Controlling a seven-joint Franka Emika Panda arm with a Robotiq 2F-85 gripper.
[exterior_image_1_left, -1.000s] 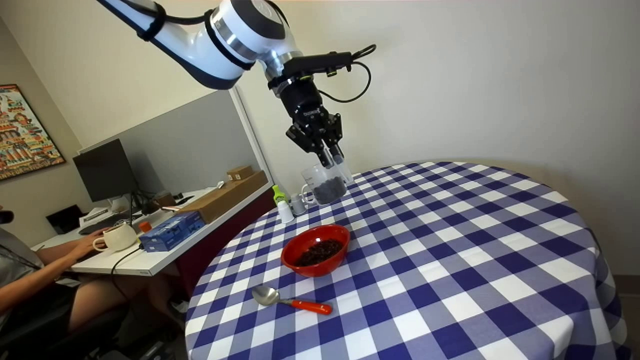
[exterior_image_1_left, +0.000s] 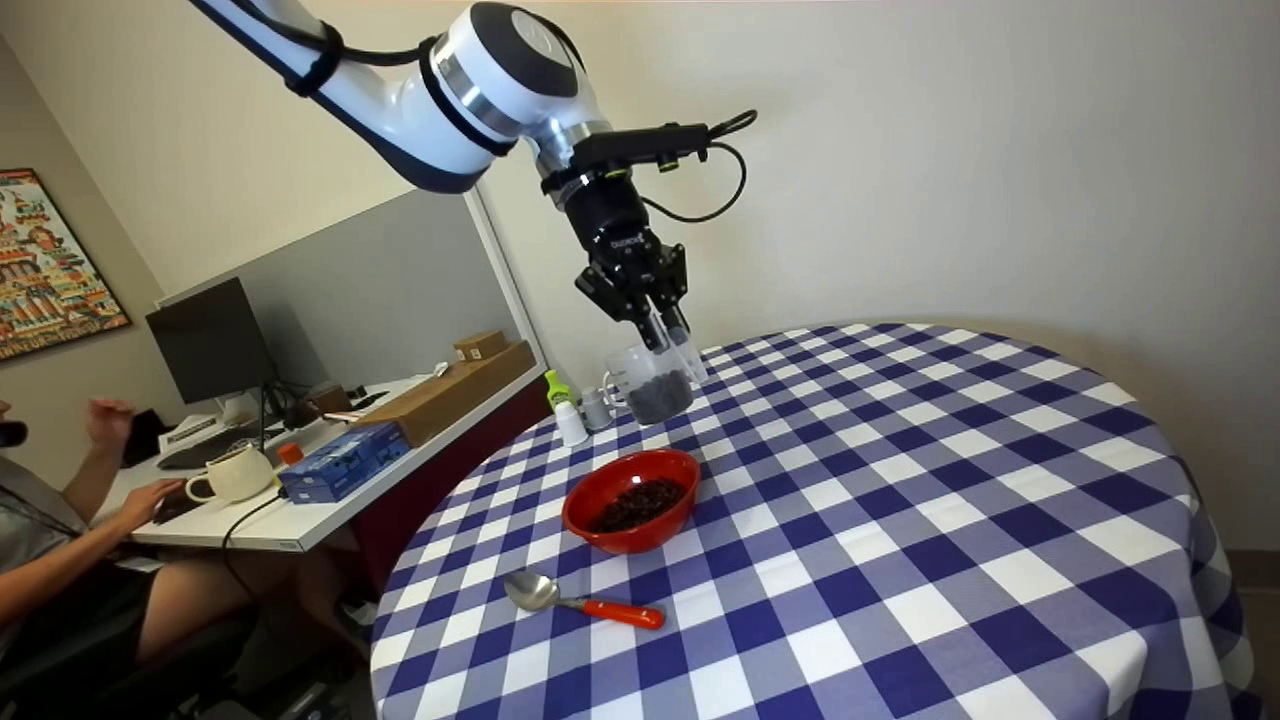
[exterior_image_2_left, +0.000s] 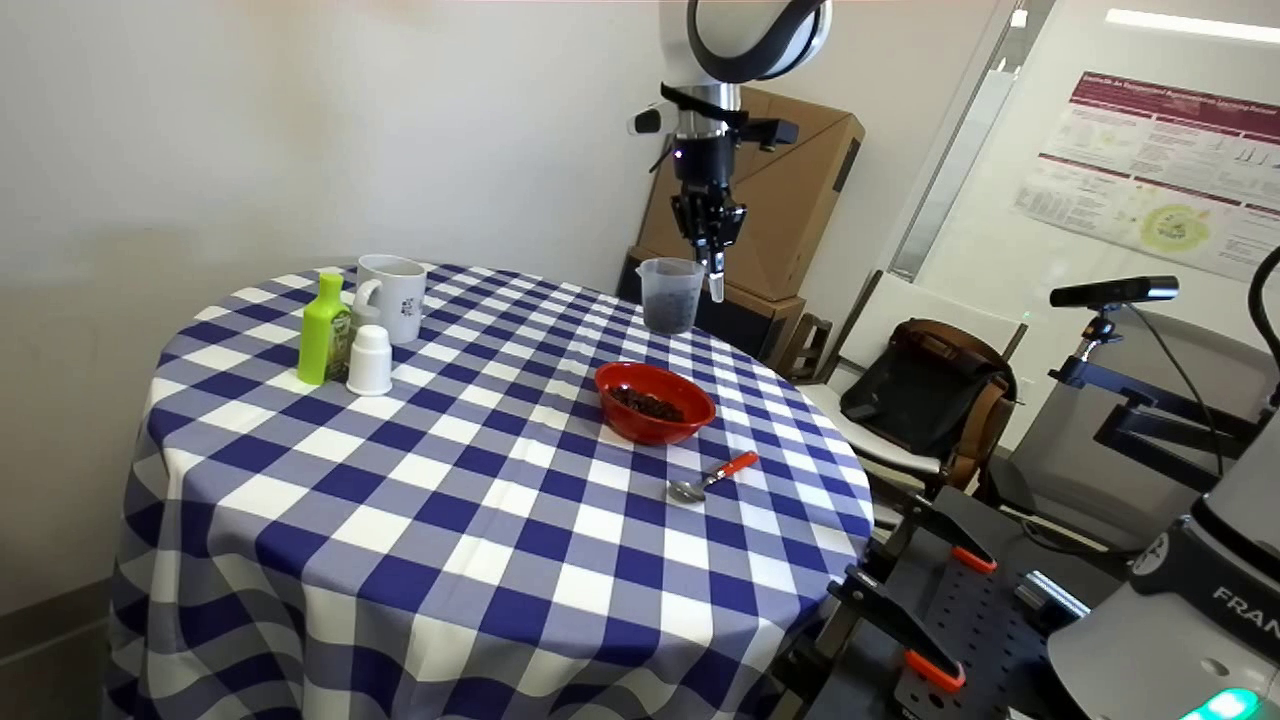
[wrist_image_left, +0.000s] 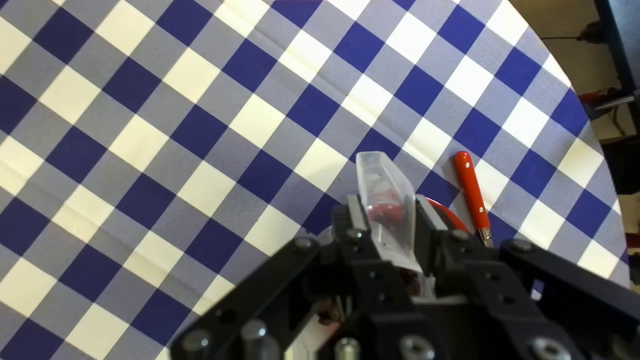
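Observation:
A clear measuring cup (exterior_image_1_left: 659, 394) with dark contents hangs in the air, held by its handle. My gripper (exterior_image_1_left: 668, 332) is shut on that handle, and in the wrist view the translucent handle (wrist_image_left: 393, 231) sits between the fingers of the gripper. The cup (exterior_image_2_left: 671, 298) looks close to upright in exterior view 2. Below it, a red bowl (exterior_image_2_left: 624, 414) of dark bits stands on the table, apart from the cup. Most of the bowl is hidden behind the gripper in the wrist view; only a bit of red rim (wrist_image_left: 448, 213) shows.
A spoon with a red handle (exterior_image_1_left: 624, 614) lies in front of the bowl. A green bottle (exterior_image_2_left: 321, 330), a white bottle (exterior_image_2_left: 371, 362) and a white mug (exterior_image_2_left: 403, 300) stand together at the other side. Much of the checkered tablecloth (exterior_image_1_left: 912, 504) is clear.
The arm and cup have come down slightly and shifted a little to the right in exterior view 1. The bowl and spoon have stayed put. The seated person has raised a hand.

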